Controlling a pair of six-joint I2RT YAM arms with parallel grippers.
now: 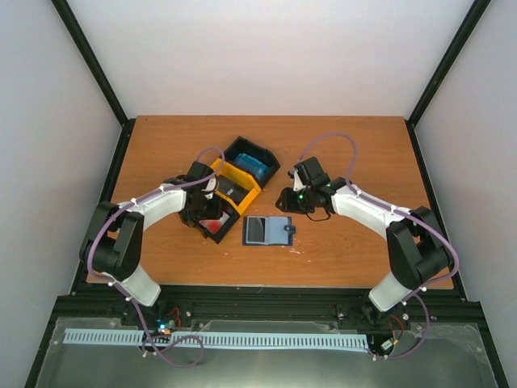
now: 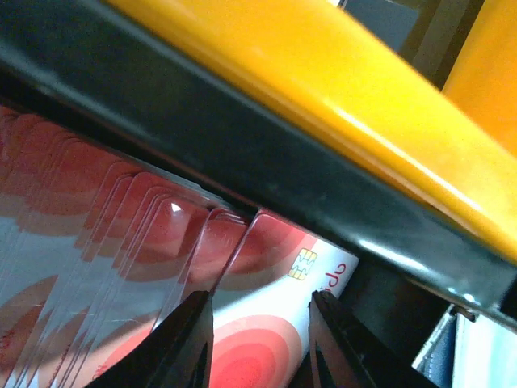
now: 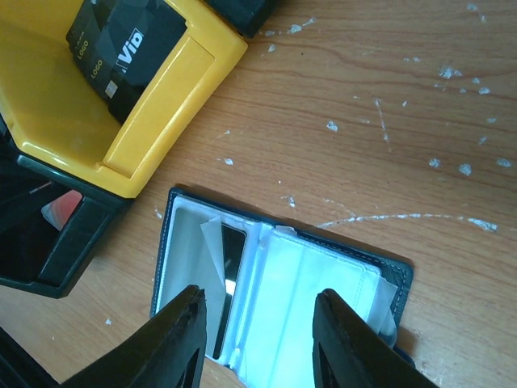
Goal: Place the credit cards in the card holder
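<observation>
Several red-and-white credit cards (image 2: 258, 315) lie in the black tray (image 2: 161, 105) nearest the table's front. My left gripper is low over them, fingers apart, nothing clearly held. The open card holder (image 1: 268, 230) lies in the middle front of the table, with clear sleeves and a dark card (image 3: 226, 291) in its left side. My right gripper hangs above the holder, fingers apart and empty.
A yellow tray (image 3: 161, 97) with dark cards and a rear black tray (image 1: 269, 152) with blue cards adjoin the front tray. Bare wood (image 3: 371, 137) is free at the back and right.
</observation>
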